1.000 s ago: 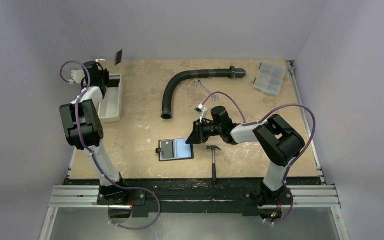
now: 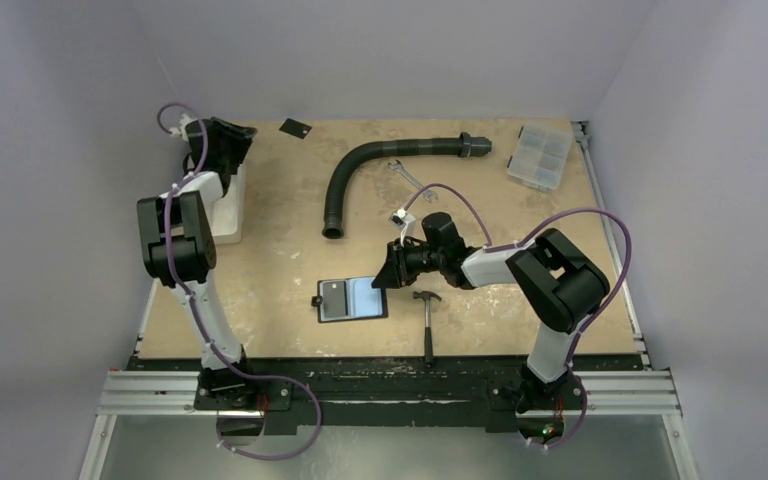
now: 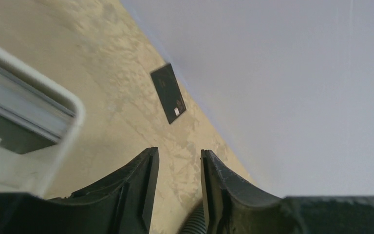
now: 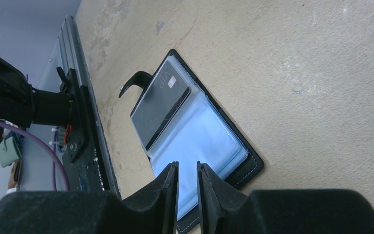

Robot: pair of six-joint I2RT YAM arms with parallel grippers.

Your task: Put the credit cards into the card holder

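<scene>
A dark card (image 2: 295, 128) lies flat near the table's back edge; the left wrist view shows this card (image 3: 168, 93) beyond the fingertips, apart from them. My left gripper is open and empty, above the back end of a white bin (image 2: 228, 222). Another dark card (image 3: 9, 130) lies inside that bin. The open card holder (image 2: 366, 297), black-edged with pale blue sleeves, is on the front part of the table. A grey card (image 4: 161, 103) lies in its strap-side half. Over the other half, my right gripper is slightly open with nothing between its fingers.
A black corrugated hose (image 2: 350, 172) curves across the back middle, beside a wrench (image 2: 412, 180). A hammer (image 2: 428, 325) lies right of the holder, and a clear box (image 2: 540, 157) stands at back right. The table between bin and hose is clear.
The dark card was tilted near the left gripper one second ago; it now rests farther right on the table. My left gripper has moved right across the bin's end. The right arm stays put.
</scene>
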